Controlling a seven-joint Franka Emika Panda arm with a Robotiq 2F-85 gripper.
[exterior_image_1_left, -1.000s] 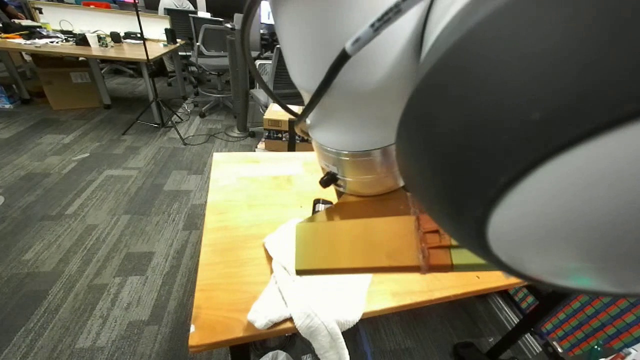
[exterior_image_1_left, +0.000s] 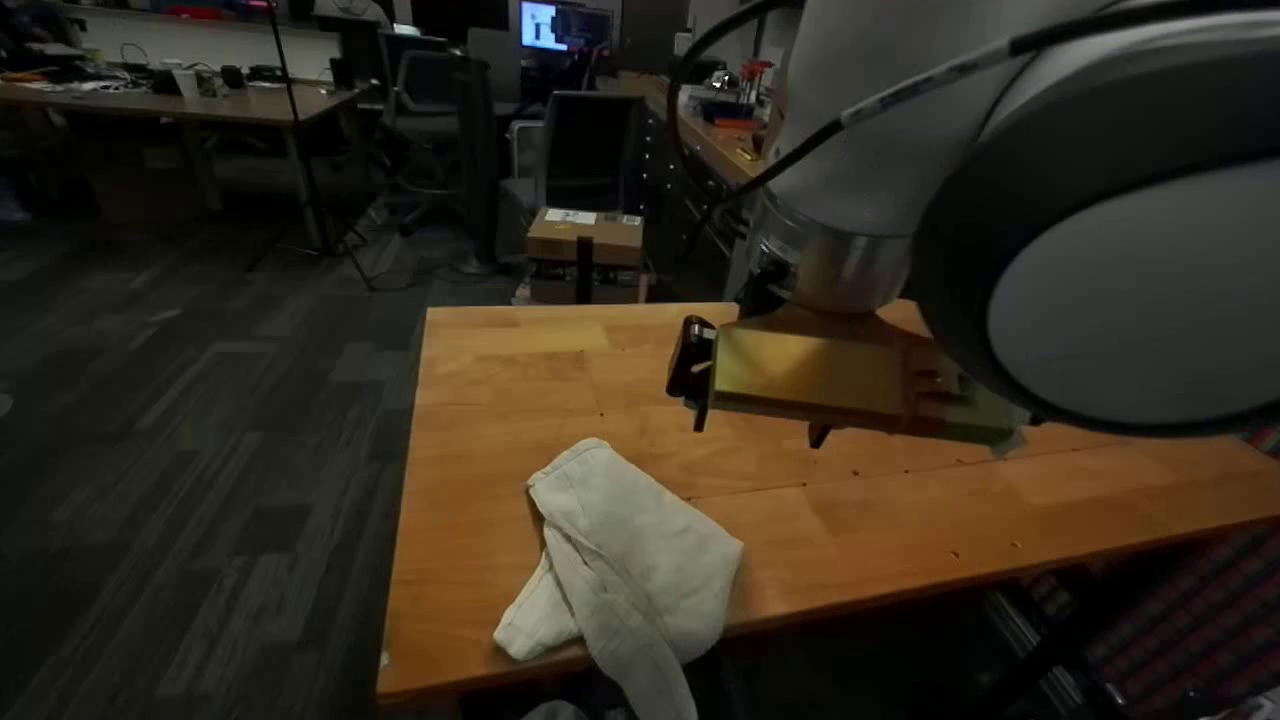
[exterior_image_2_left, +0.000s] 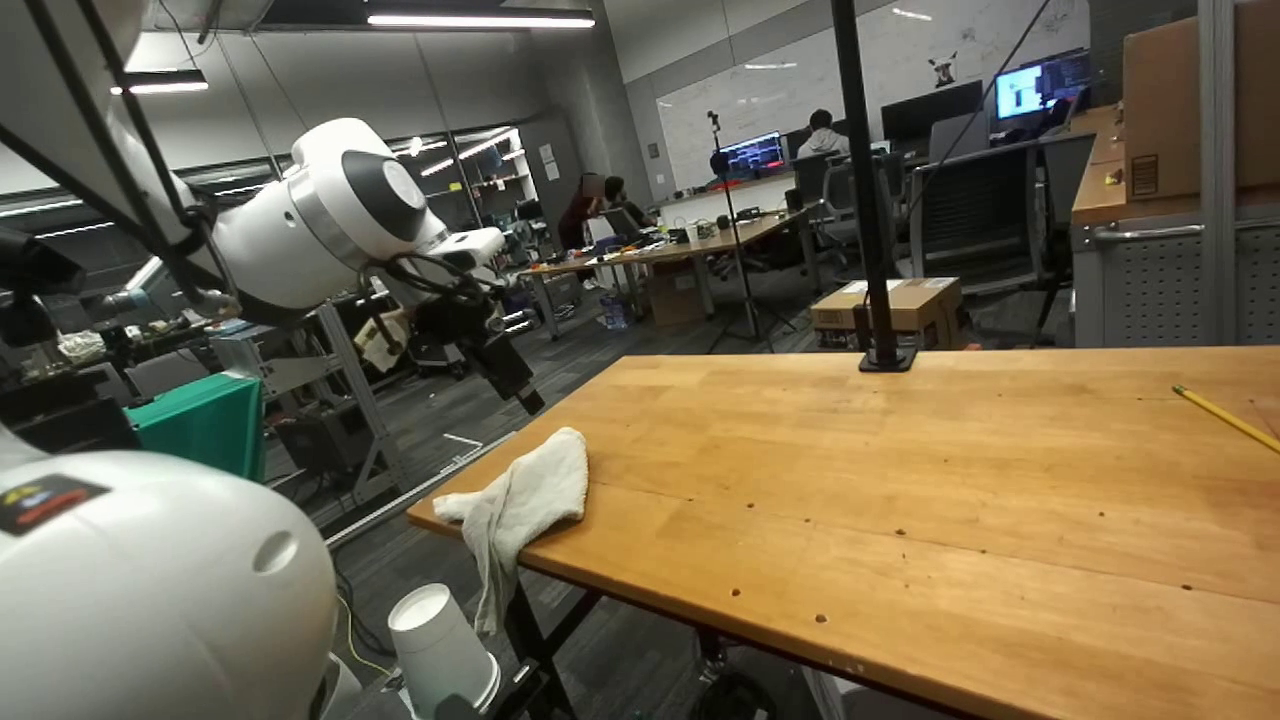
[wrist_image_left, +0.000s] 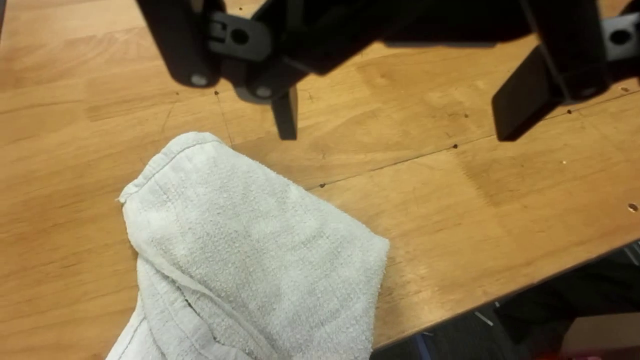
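Observation:
A crumpled whitish towel (exterior_image_1_left: 642, 546) lies at the table's near left corner, part of it hanging over the edge. In the second exterior view the towel (exterior_image_2_left: 534, 486) drapes down past the tabletop. The wrist view shows the towel (wrist_image_left: 258, 252) below and to the left of my gripper. The fingers stand wide apart with only bare wood showing between them, and the fingers (wrist_image_left: 528, 99) do not touch the cloth. From the side, my gripper (exterior_image_2_left: 528, 402) hangs above the table's end, higher than the towel.
Most of the wooden table (exterior_image_2_left: 936, 480) is clear. A pencil (exterior_image_2_left: 1226, 418) lies at its far right, and a black pole (exterior_image_2_left: 885, 348) rises from the back edge. White cups (exterior_image_2_left: 438, 648) stand below the table's corner.
The arm has moved back and to the right in the first exterior view, uncovering the towel. The towel looks unmoved.

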